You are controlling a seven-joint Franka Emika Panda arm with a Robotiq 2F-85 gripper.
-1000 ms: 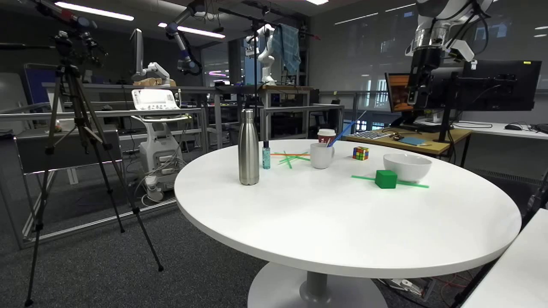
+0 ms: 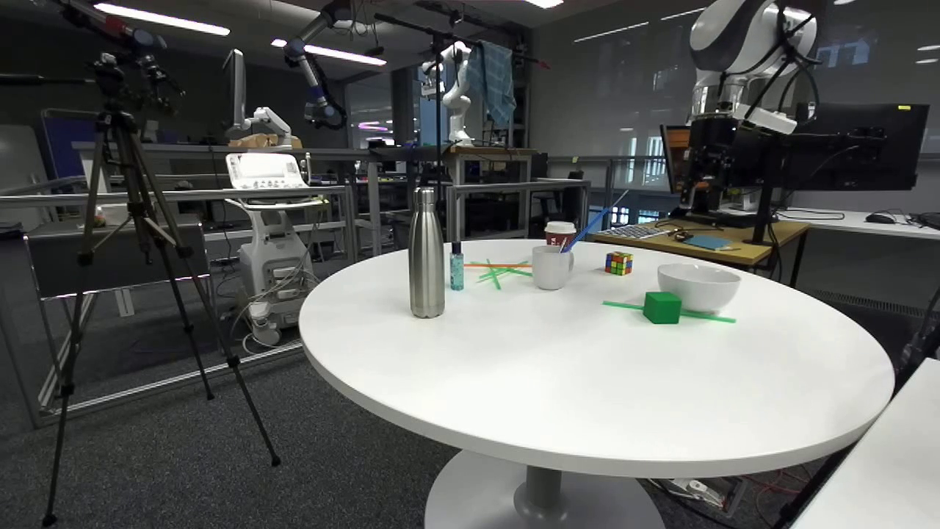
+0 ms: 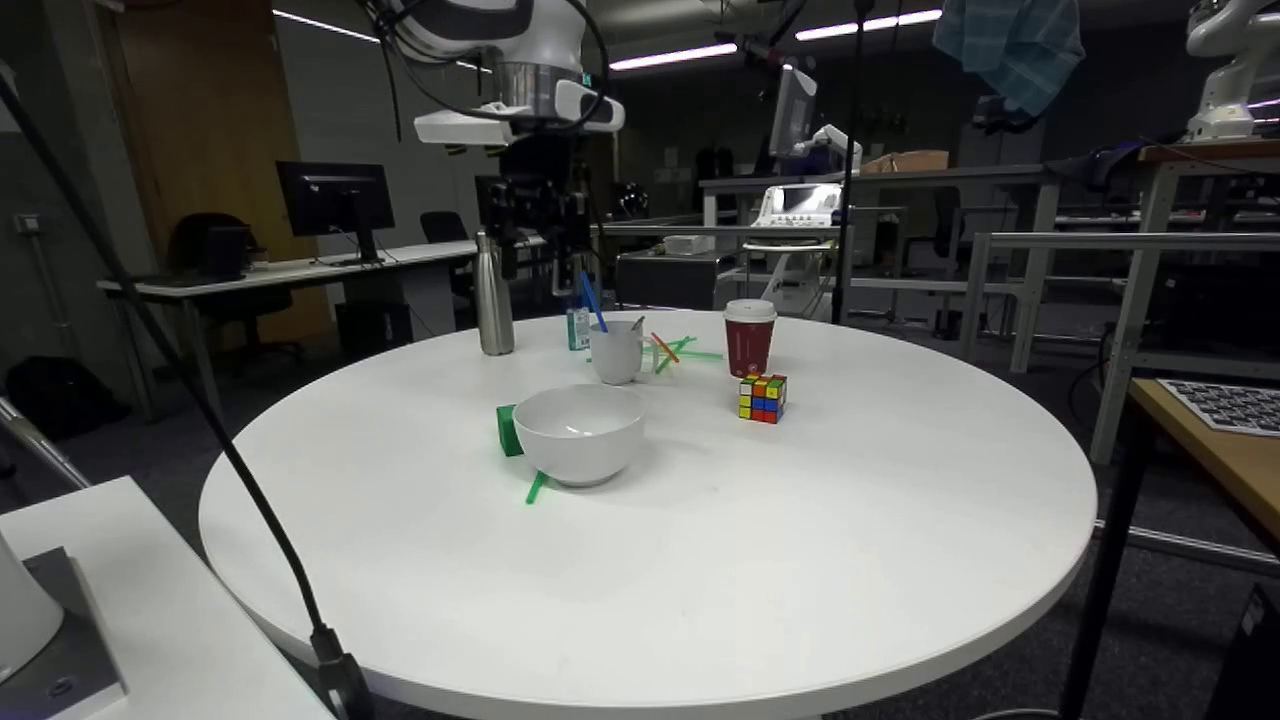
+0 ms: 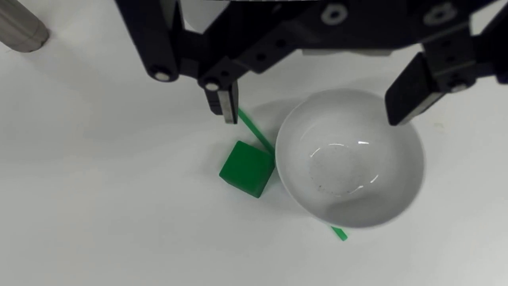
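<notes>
My gripper hangs open above the table, its two fingers wide apart and nothing between them. Below it in the wrist view stands an empty white bowl (image 4: 352,162). A green cube (image 4: 247,167) rests close against the bowl's left side. Beside the cube and under the bowl runs a thin green stick (image 4: 254,128), whose other end pokes out past the bowl's lower rim. From the first exterior view, the gripper (image 2: 700,198) is well above the bowl (image 2: 698,286) and the cube (image 2: 662,308).
Across the round white table (image 2: 529,379) stand a steel bottle (image 2: 427,256), a small teal bottle (image 2: 456,267), a white mug (image 2: 551,268) holding a blue stick, a red paper cup (image 3: 749,342) and a puzzle cube (image 3: 762,398). Several coloured sticks (image 2: 498,269) lie behind the mug. The near table is clear.
My arm has come lower and shifted left in the first exterior view, and the gripper has turned. The objects on the table have not moved.
</notes>
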